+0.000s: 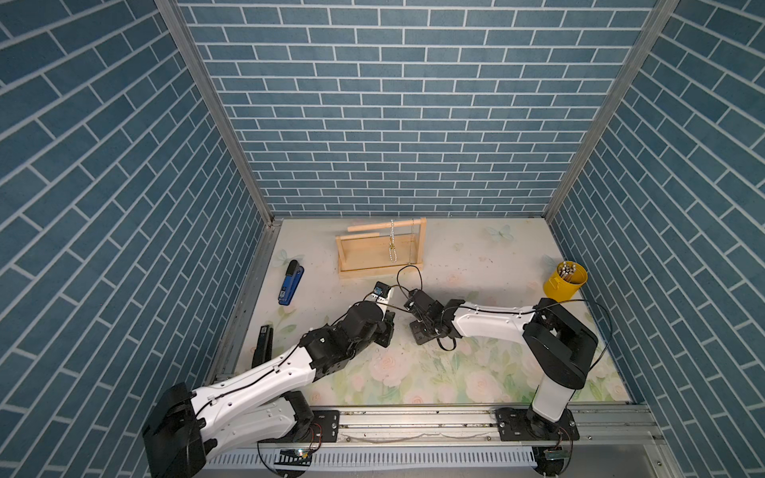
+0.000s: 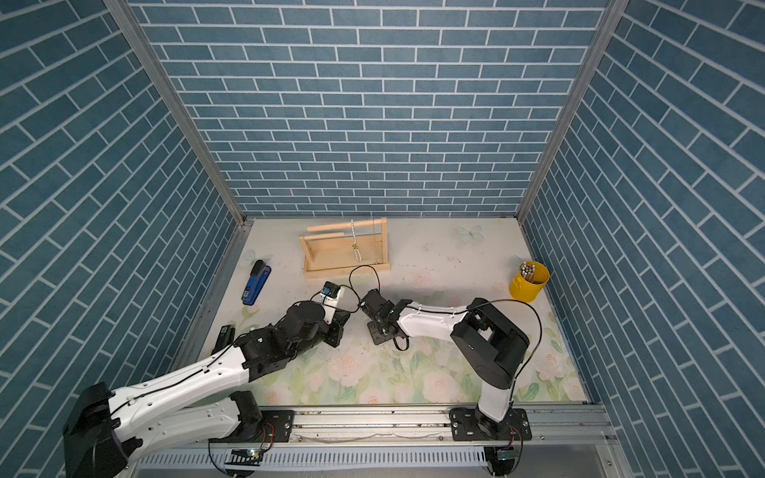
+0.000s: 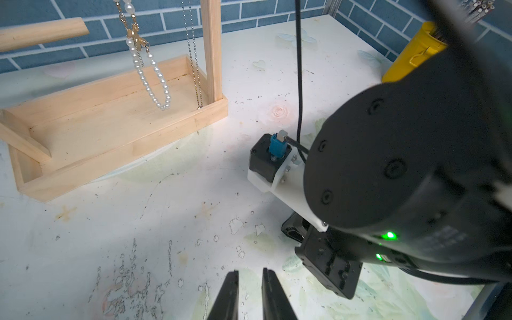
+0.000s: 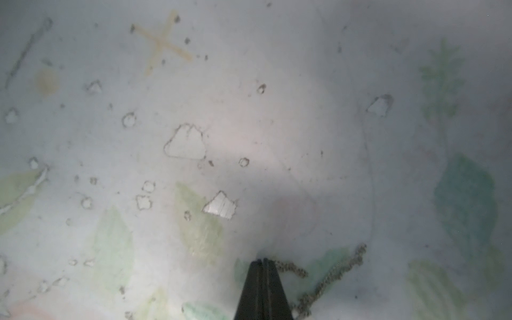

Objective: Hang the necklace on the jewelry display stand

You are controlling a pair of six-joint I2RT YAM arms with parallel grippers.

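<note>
A beaded grey chain necklace (image 4: 333, 277) lies on the table in the right wrist view, touching or just behind the fingertips. My right gripper is shut at it; whether a strand sits between the fingers is hidden. Both top views have the necklace covered by the right arm's end. My left gripper is part open above bare table, nothing between its fingers. At the back stands the wooden display stand (image 1: 381, 271), with a pearl necklace (image 3: 160, 85) on its top bar and a thin silver chain (image 3: 194, 64) beside it.
A yellow cup (image 1: 561, 288) with thin sticks in it stands at the right. At left lie a blue stapler (image 1: 291, 283) and a black object (image 1: 263, 345). The two arm ends are close together at table centre. Open table lies right of the stand.
</note>
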